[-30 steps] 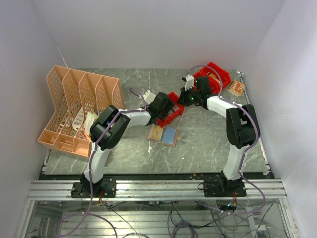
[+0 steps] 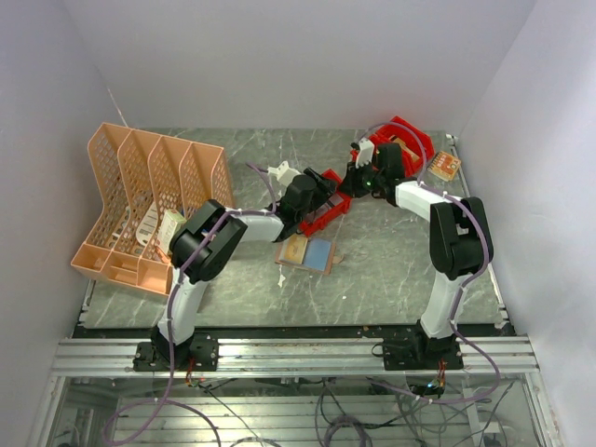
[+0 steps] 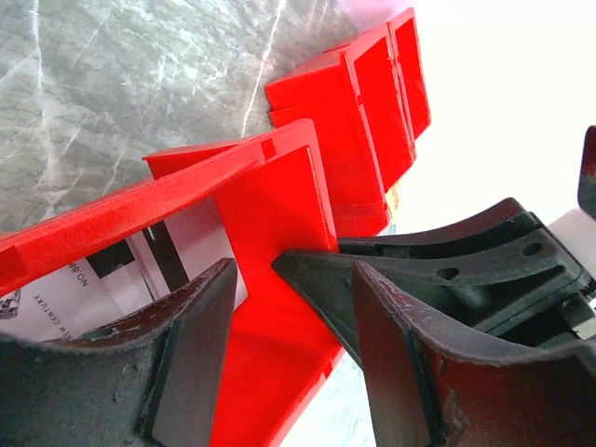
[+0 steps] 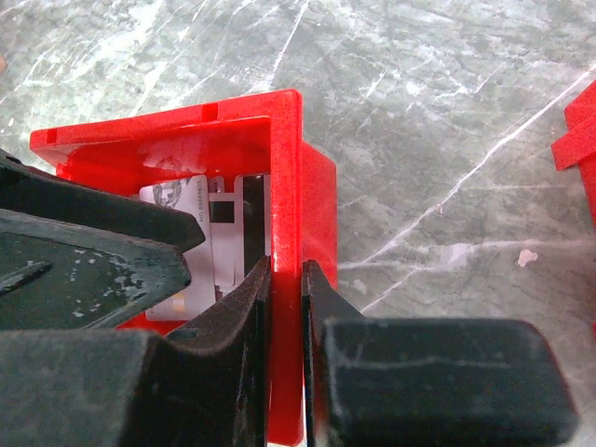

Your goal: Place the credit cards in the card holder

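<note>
A red box (image 2: pixel 325 220) stands mid-table, holding white cards (image 3: pixel 79 296) with dark stripes, flat inside it. My right gripper is shut on the box's upright red end wall. Just left of it in the top view, my left gripper (image 2: pixel 326 188) is over the box. In the left wrist view, the left gripper's fingers (image 3: pixel 207 312) stand apart, with no card between them. Left of the box's wall, its dark fingers (image 4: pixel 93 256) hide part of the cards in the right wrist view. A brown piece with a tan and a blue panel (image 2: pixel 318 254) lies in front of the box.
A peach divided rack (image 2: pixel 191 168) fills the left side. Another red container (image 2: pixel 416 132) stands at the back right, beside a small orange-patterned item (image 2: pixel 445 166). The front right of the marble table (image 2: pixel 391 289) is clear.
The right gripper and the red box have shifted slightly to the right. The left gripper has also moved a little to the right, over the box.
</note>
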